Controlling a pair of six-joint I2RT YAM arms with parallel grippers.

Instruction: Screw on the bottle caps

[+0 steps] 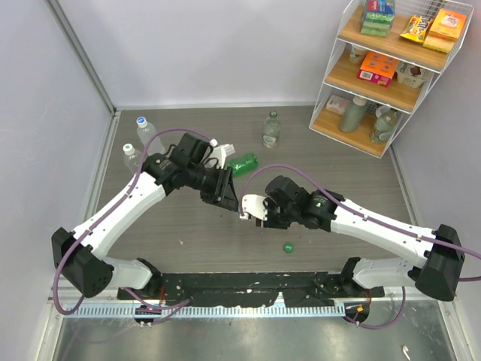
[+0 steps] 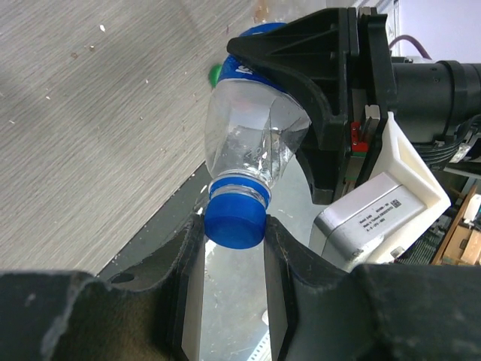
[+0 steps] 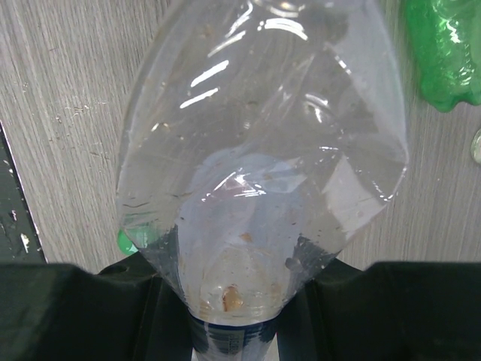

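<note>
Both grippers meet over the middle of the table. My left gripper is shut on a blue cap (image 2: 234,218), which sits on the neck of a clear plastic bottle (image 2: 248,139). My right gripper is shut on that bottle at its blue-labelled part; in the right wrist view the bottle fills the middle between the dark fingers. A small green cap (image 1: 288,247) lies on the table (image 1: 180,241) below the grippers. In the top view the held bottle is mostly hidden by the arms.
A green bottle (image 1: 243,165) lies on its side behind the grippers. A clear bottle (image 1: 271,129) stands at the back; two more bottles (image 1: 147,134) stand at the left. A wire shelf (image 1: 398,90) with goods occupies the back right. The front table is mostly clear.
</note>
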